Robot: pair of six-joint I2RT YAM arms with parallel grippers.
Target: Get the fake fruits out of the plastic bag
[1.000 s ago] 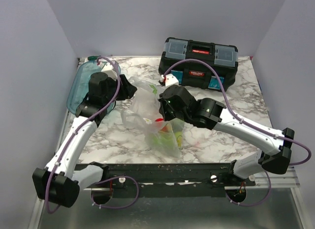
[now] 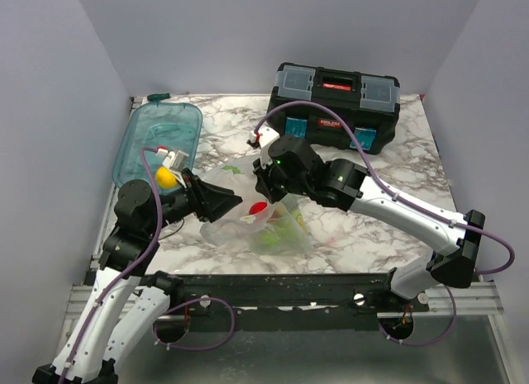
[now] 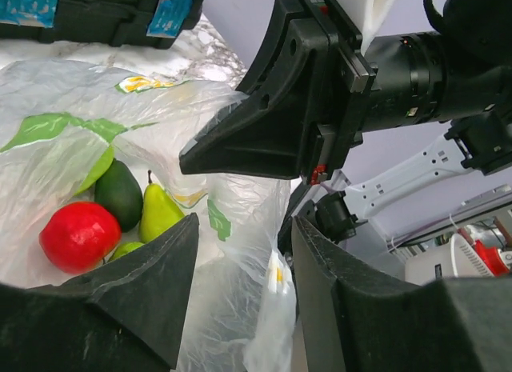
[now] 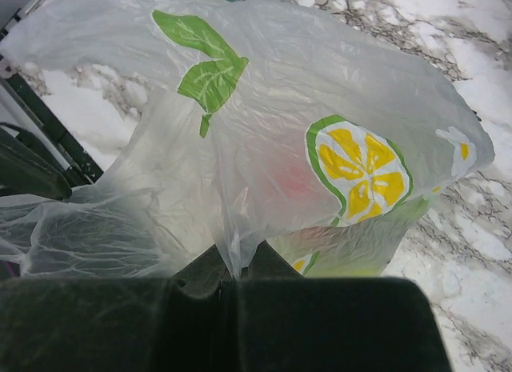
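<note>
The clear plastic bag (image 2: pixel 289 235) rests on the marble table, its mouth raised toward the left. My right gripper is shut on a gathered fold of the bag's edge. In the left wrist view, a red fruit (image 3: pixel 78 237), a dark green avocado (image 3: pixel 119 195) and a yellow-green pear (image 3: pixel 159 211) lie inside, with part of another green fruit (image 3: pixel 125 250). At the bag's mouth my left gripper stands partly open, its fingers apart. No fruit is between them; bag film (image 3: pixel 268 324) shows in the gap. A yellow fruit (image 2: pixel 166 178) is in the bin.
A translucent teal bin (image 2: pixel 188 120) stands at the back left, partly behind the left arm. The black toolbox (image 2: pixel 335 103) occupies the back right. Table surface (image 2: pixel 397 173) is bare right of the bag, under the right forearm.
My left gripper has come from near the bin to the bag's mouth. The right gripper has shifted left, drawing the bag's edge with it.
</note>
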